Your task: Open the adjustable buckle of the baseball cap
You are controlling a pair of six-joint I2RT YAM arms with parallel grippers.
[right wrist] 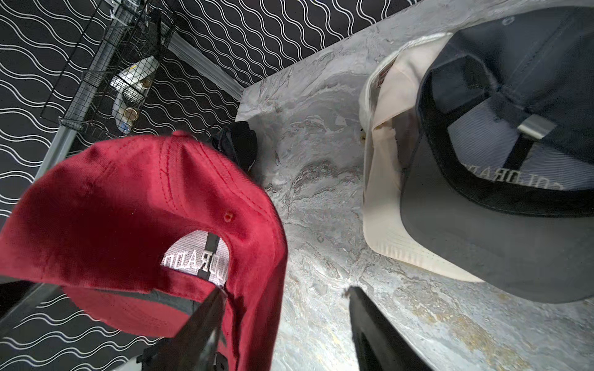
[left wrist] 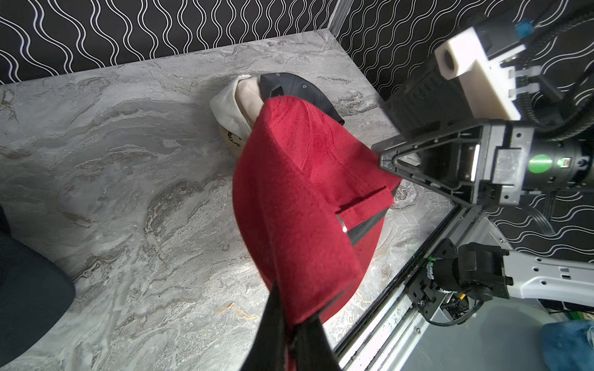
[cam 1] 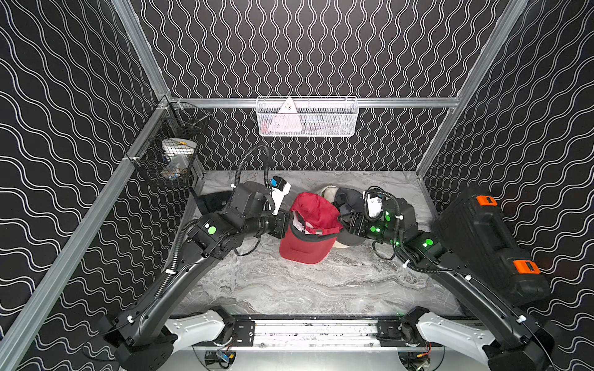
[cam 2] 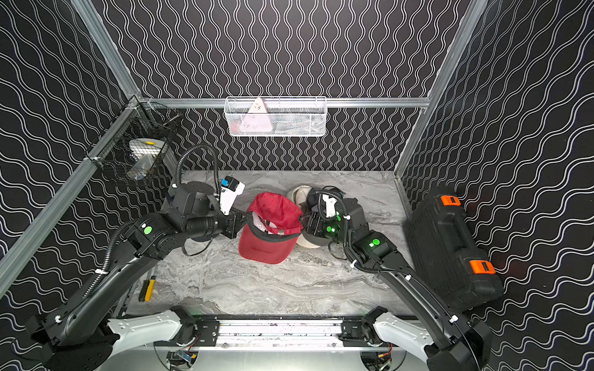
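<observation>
A red baseball cap [cam 1: 309,247] is held up on its left side by my left gripper, shut on the red fabric. In the left wrist view its strap [left wrist: 365,207] shows with a small metal piece. My right gripper stands part open beside the cap's right edge; in the right wrist view the red edge lies at or between its blurred fingertips, contact unclear. The cap's printed inner band shows inside.
A dark cap [right wrist: 495,241] and cream cap [right wrist: 389,228] lie behind to the right. A black case [cam 1: 488,241] leans at the right wall. The front table [cam 2: 266,290] is clear except for yellow- and black-handled tools at its left end.
</observation>
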